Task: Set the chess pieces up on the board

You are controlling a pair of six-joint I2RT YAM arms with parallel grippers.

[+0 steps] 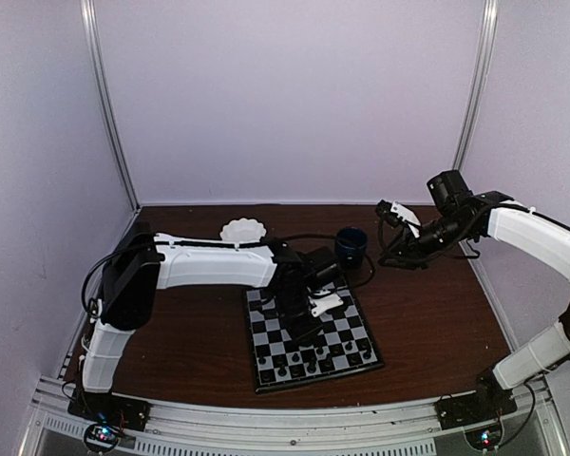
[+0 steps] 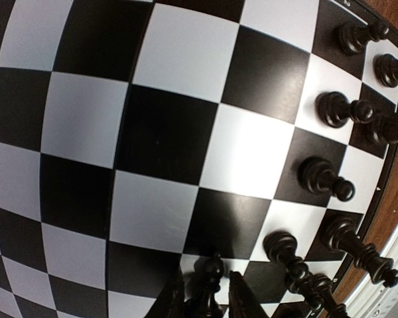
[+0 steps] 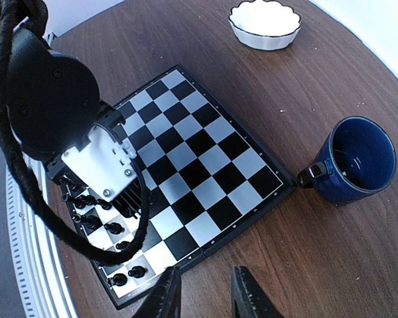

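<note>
The black-and-white chess board (image 1: 275, 329) lies on the table, partly hidden in the top view by my left arm. My left gripper points down over it, its fingers (image 2: 242, 298) either side of a dark piece (image 2: 213, 270). Whether they press on that piece cannot be made out. Other black pieces stand along the near edge, among them a pawn (image 2: 325, 177) and a taller piece (image 2: 358, 250). My right gripper is open and empty, over bare table right of the board.
A blue mug (image 3: 355, 159) stands beside the board's far right corner, its handle towards the board. A white scalloped bowl (image 1: 243, 230) sits at the back. Most far squares show no pieces, and table right of the board is clear.
</note>
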